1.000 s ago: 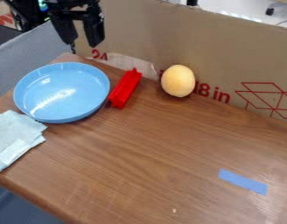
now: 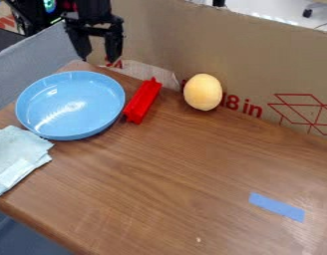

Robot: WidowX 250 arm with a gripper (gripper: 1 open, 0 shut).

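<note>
My black gripper (image 2: 97,46) hangs at the top left, above the back of the table, its two fingers apart with nothing visible between them. Below it, a light blue round plate (image 2: 71,105) rests on the wooden table. A red elongated object (image 2: 143,103) lies just right of the plate, and a pale yellow egg-shaped object (image 2: 203,92) sits farther right near the cardboard. A folded light cloth (image 2: 13,157) is at the left edge.
A cardboard wall (image 2: 253,55) with red print runs behind the table (image 2: 179,189). A strip of blue tape (image 2: 277,207) is stuck at the front right. The middle and front of the table are clear.
My gripper has shifted slightly over the last second, staying at the top left. The objects on the table have not moved.
</note>
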